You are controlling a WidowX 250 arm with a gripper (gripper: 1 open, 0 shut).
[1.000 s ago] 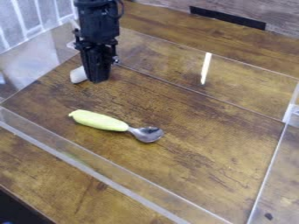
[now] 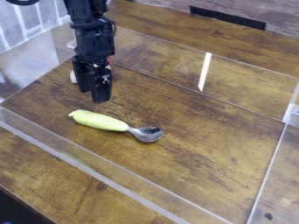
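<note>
My black gripper [image 2: 91, 84] hangs low over the wooden tray floor at the upper left, its fingers open and pointing down. A small pale object [image 2: 76, 76] is partly hidden behind it; I cannot tell what it is. In front of the gripper lies a spoon [image 2: 147, 133] with a pale yellow-green handle [image 2: 100, 120], its metal bowl toward the right.
Clear plastic walls [image 2: 274, 175] edge the wooden work area [image 2: 211, 149]. The right and middle of the floor are free. A white strip [image 2: 205, 72] stands at the back wall.
The gripper has come down toward the floor and now covers more of the pale object. The spoon has not moved.
</note>
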